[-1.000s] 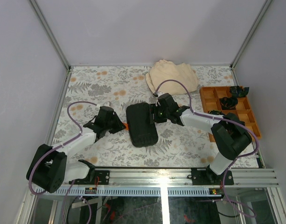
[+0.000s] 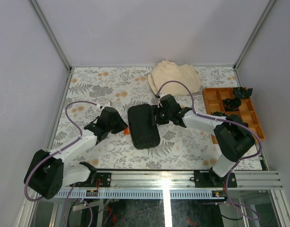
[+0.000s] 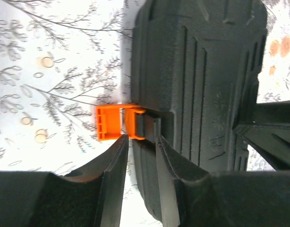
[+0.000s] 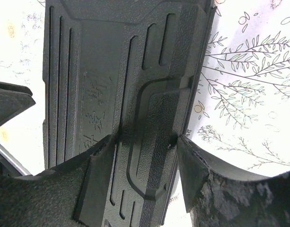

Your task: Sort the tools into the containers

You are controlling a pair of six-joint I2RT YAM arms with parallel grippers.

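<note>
A closed black tool case (image 2: pixel 144 130) lies in the middle of the table. Its orange latch (image 3: pixel 108 122) stands swung out from the case's left side, over the cloth. My left gripper is just beside that latch, its fingers part open and nothing gripped between the tips. On the opposite side, my right gripper is shut on the edge of the case, one finger over the lid and the other along its outer side. Whatever is inside the case is hidden.
An orange compartment tray (image 2: pixel 212 100) stands at the right, with dark items in several compartments. Crumpled beige cloth (image 2: pixel 175 78) lies at the back. The floral table (image 2: pixel 83 90) is bare at the back left.
My left gripper rose a little, by the latch. More of the orange latch shows now. The right arm and the case have not moved.
</note>
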